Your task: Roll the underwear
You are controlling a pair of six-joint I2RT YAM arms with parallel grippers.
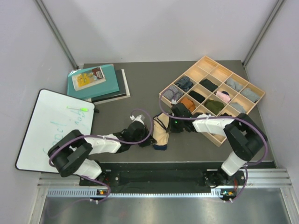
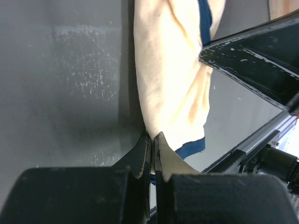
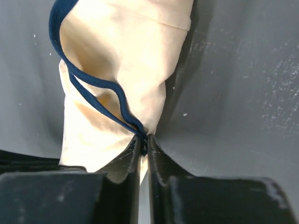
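Note:
Cream underwear (image 1: 161,137) with navy trim lies folded into a narrow strip between my two arms. Its navy band (image 1: 160,147) points toward the front table edge. On the strip's left side, low near that band, my left gripper is shut with the cream cloth's edge pinched at its tips. Higher up on the right side, my right gripper has its fingertips closed together on the cloth edge, where the navy trim (image 3: 122,99) runs between them. The underside of the strip is hidden.
A wooden divided box (image 1: 207,61) with several rolled cloths stands at the back right, close to my right arm. Books (image 1: 110,74) lie at the back left, and a whiteboard (image 1: 35,126) is at the left. Bare table (image 1: 140,84) lies behind the underwear.

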